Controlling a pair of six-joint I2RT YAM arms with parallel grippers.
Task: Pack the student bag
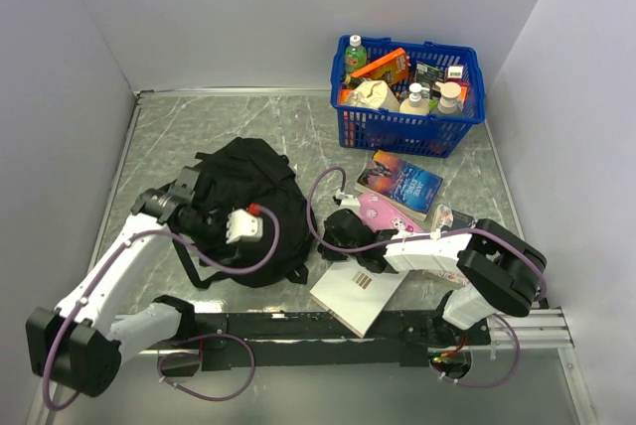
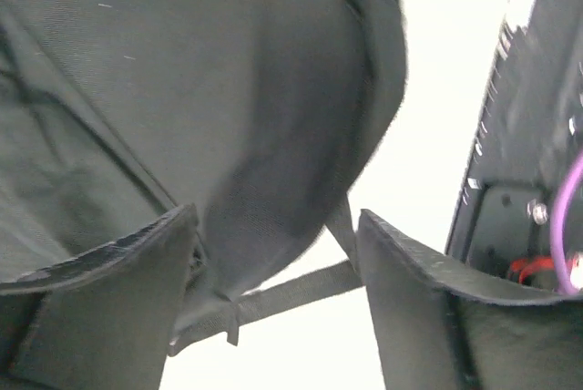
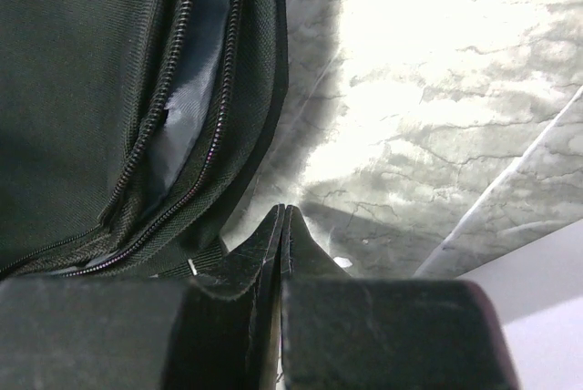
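A black backpack (image 1: 253, 177) lies flattened on the grey floor, left of centre in the top view; its zipper edges show in the right wrist view. My left gripper is open over the bag's fabric and strap, holding nothing. My right gripper is shut, nothing visible between its fingers, just off the bag's zipped edge. Near it lie a white notebook (image 1: 353, 301), a pink book (image 1: 383, 212), a blue paperback (image 1: 407, 184) and another book (image 1: 452, 216), partly hidden by the right arm.
A blue basket (image 1: 407, 132) full of bottles, boxes and a cloth stands at the back right. Walls bound the sides and back. Bare floor (image 1: 169, 127) shows at the back left and between bag and basket.
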